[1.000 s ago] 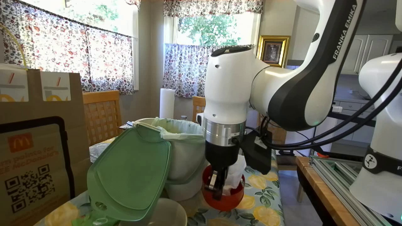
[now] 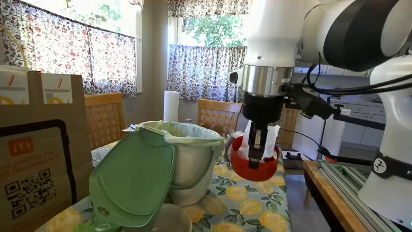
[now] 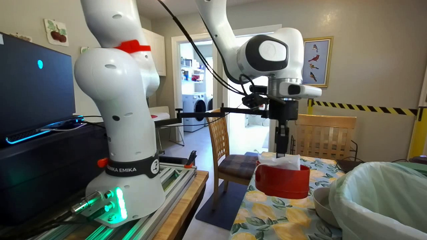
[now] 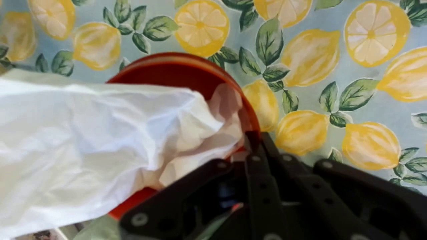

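Note:
My gripper (image 2: 255, 158) is shut on the rim of a red bowl (image 2: 257, 172), which hangs above the lemon-print tablecloth. One finger shows outside the bowl's wall in the first exterior view. Crumpled white paper (image 3: 285, 161) sticks up out of the red bowl (image 3: 282, 182). From the wrist, the white paper (image 4: 92, 148) covers much of the bowl's inside, and the fingertips (image 4: 253, 140) meet at its rim (image 4: 240, 90). What lies beneath the paper is hidden.
A lined white bin (image 2: 193, 166) stands left of the bowl, its green lid (image 2: 133, 174) hanging open. By the bin is a pale bowl (image 3: 322, 202). A paper bag (image 2: 38, 154) fills the near left. Bare tablecloth (image 2: 247, 208) lies below the red bowl.
My gripper has risen and moved right in the first exterior view, carrying the red bowl and its paper up off the tablecloth. The bin and lid have stayed put.

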